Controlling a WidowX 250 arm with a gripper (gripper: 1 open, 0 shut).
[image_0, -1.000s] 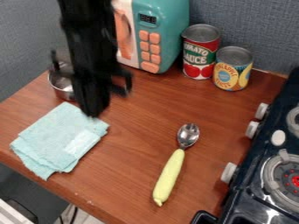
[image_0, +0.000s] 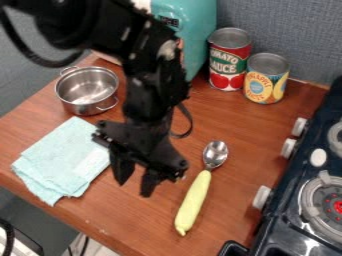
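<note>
The black gripper (image_0: 144, 166) hangs low over the wooden counter, between the folded light-blue cloth (image_0: 48, 167) on the left and a spoon with a pale yellow handle (image_0: 194, 202) on the right. Its fingers look parted, with nothing visible between them. The spoon's metal bowl (image_0: 215, 153) points toward the back. The arm covers part of the teal appliance behind it.
A steel pot (image_0: 88, 87) sits at the back left. Two cans, a sauce can (image_0: 229, 62) and a yellow-labelled can (image_0: 266, 80), stand at the back right. The stove (image_0: 307, 215) fills the right side. The counter's middle right is clear.
The gripper has moved down and to the right, toward the spoon. The pot has come into fuller view. The objects on the counter have not visibly moved.
</note>
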